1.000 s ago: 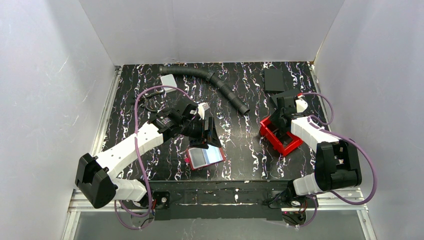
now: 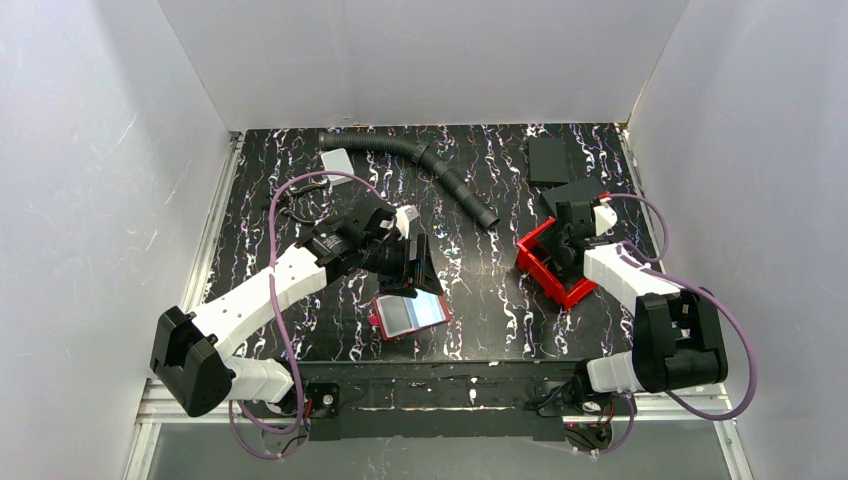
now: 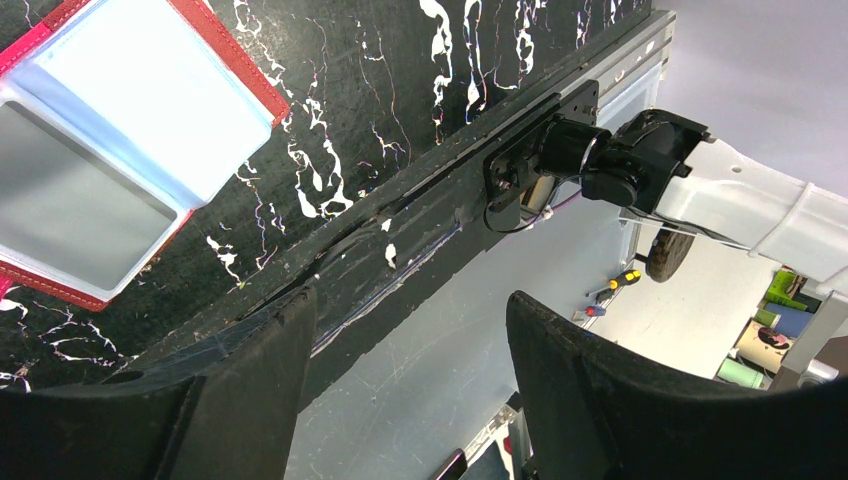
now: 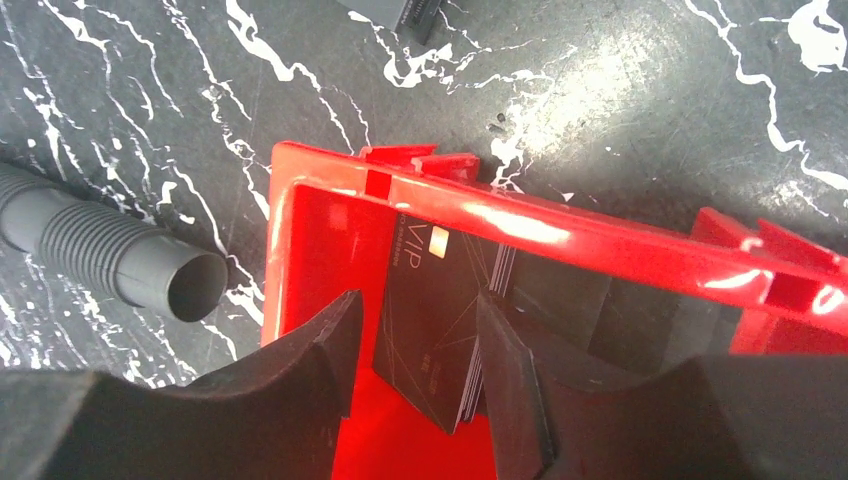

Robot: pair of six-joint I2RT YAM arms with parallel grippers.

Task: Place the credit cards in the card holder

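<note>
The open card holder (image 2: 410, 314), red-edged with pale and grey sleeve pages (image 3: 145, 85), lies flat near the table's front edge. Above its back right part hangs my left gripper (image 2: 420, 268), open and empty. Several dark cards (image 4: 430, 310), the front one lettered VIP, lean together inside the red bin (image 4: 300, 235). My right gripper reaches down into the bin, open, its fingers (image 4: 335, 335) parted on either side of the cards' near part. Whether a fingertip touches them, I cannot tell. From above, my right arm hides much of the bin's inside.
A grey ribbed hose (image 2: 430, 165) curves across the back. Dark flat boxes (image 2: 547, 160) lie behind the bin, and a pale flat piece (image 2: 338, 163) sits back left. Between holder and bin the table is clear.
The red bin has shifted and turned slightly, its right end coming left and towards the front. My right gripper has moved a little frontward. The left arm and card holder have stayed still.
</note>
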